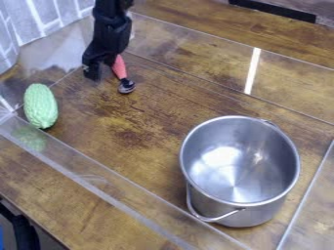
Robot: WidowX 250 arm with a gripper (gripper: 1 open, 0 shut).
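My black gripper [101,63] hangs at the back left, low over the wooden surface, beside a small pink-red object [120,68] with a dark and silver end. Whether the fingers are open or shut on it is too small and dark to tell. A pale green corn-like vegetable [41,106] lies at the left. A large steel pot [237,171] stands at the front right.
Clear plastic edging [102,182] runs around the work area, with a crinkled pale covering at the back left. The middle of the wooden surface [156,117] is clear.
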